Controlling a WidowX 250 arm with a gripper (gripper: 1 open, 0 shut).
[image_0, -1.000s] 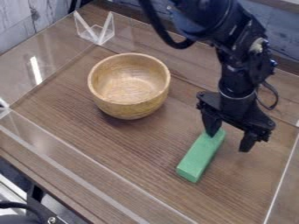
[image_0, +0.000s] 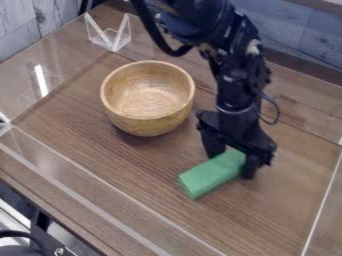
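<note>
A green rectangular block (image_0: 206, 178) lies tilted on the wooden table at the lower middle right. My black gripper (image_0: 235, 150) is down over its upper-right end, fingers around or beside that end; the image is blurred there, so exact contact is unclear. The gripper looks open.
A tan wooden bowl (image_0: 147, 93) sits left of the arm. A clear acrylic stand (image_0: 110, 32) stands at the back left. The table (image_0: 94, 180) is clear at the front left and right.
My gripper has moved left and down onto the block's upper end. The block has shifted a little up and left and turned more toward horizontal.
</note>
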